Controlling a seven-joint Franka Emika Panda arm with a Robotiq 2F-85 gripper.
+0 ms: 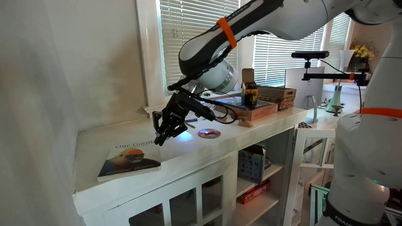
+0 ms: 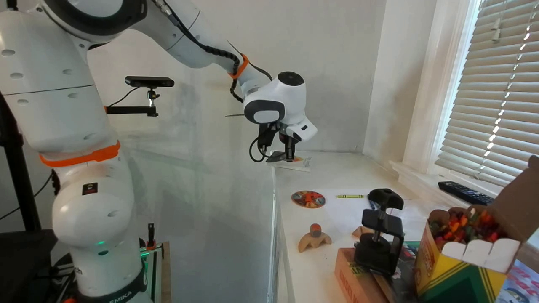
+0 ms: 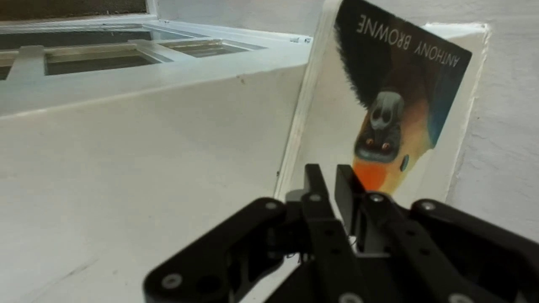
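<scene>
A book with a gorilla on its cover, "One Gorilla" [image 1: 130, 160], lies flat on the white counter near its left end. My gripper [image 1: 159, 142] hangs above the book's right edge, tilted downward. In the wrist view the book [image 3: 384, 116] appears upside down, beyond the fingertips. A narrow gap separates the two fingers [image 3: 314, 189], and nothing is held in it. Seen from the other side, the gripper [image 2: 290, 157] partly covers the book [image 2: 301, 162]. Whether the fingertips touch the cover is not clear.
A round colourful disc [image 1: 209, 133] lies right of the gripper. Beyond it are a crayon [image 2: 349, 196], a wooden piece [image 2: 314, 237], a black clamp [image 2: 381, 222] and a crayon box [image 2: 465, 247]. The wall [image 1: 37, 113] bounds the counter's left end.
</scene>
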